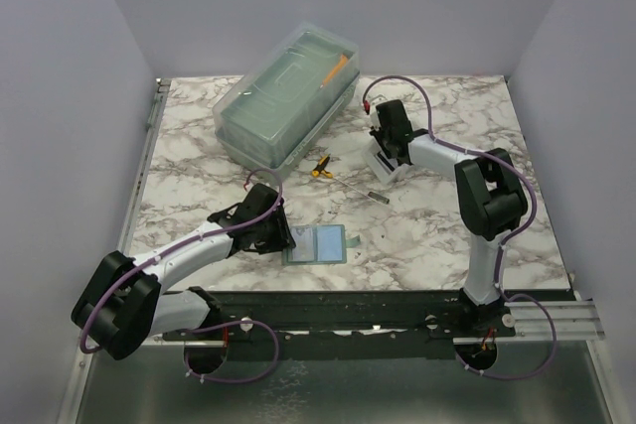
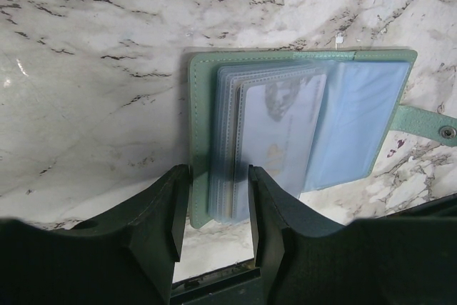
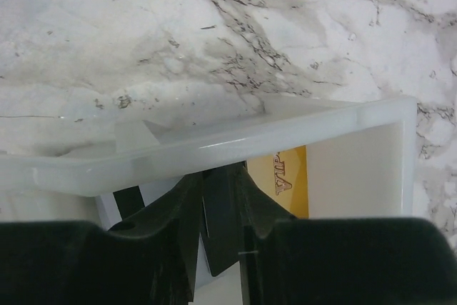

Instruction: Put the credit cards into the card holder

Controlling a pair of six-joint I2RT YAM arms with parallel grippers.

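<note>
The green card holder (image 2: 200, 126) lies unfolded on the marble table, a stack of clear sleeves (image 2: 285, 126) on its left half. My left gripper is shut on the free left edge of these sleeves, one finger to each side. The white tray (image 1: 378, 158) at the back right holds the cards. Inside it a black card (image 3: 223, 212) shows between the fingers of my right gripper, which stands partly open, tips down behind the tray's rim. A yellow card (image 3: 297, 176) lies to the right of them, and a light card with a black stripe (image 3: 129, 201) to the left.
A large clear-lidded box (image 1: 283, 96) fills the back left. Between box and tray lies a yellow-black T-handled driver with a long thin shaft (image 1: 378, 198). Open table lies right of the card holder.
</note>
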